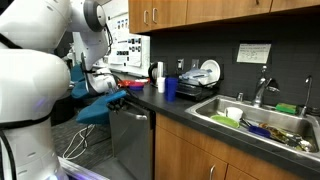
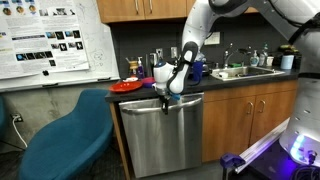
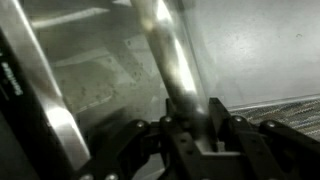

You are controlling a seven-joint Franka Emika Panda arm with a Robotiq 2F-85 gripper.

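Below the dark countertop stands a stainless steel dishwasher [image 2: 165, 145], its front face toward the room. My gripper [image 2: 166, 106] reaches down from above to the top of that front. Seen close in the wrist view, the shiny handle bar [image 3: 172, 48] runs down between the fingers of my gripper, which is shut on it. Exterior view 1 has the gripper [image 1: 121, 104] at the upper edge of the dishwasher front [image 1: 134, 140], where its fingers are too small to make out.
A blue chair [image 2: 65, 130] stands left of the dishwasher. On the counter are a red plate [image 2: 127, 83], a blue container [image 1: 170, 87] and a dish rack with a white plate [image 1: 210, 71]. The sink [image 1: 265, 122] lies farther right, above wooden cabinets [image 1: 195, 150].
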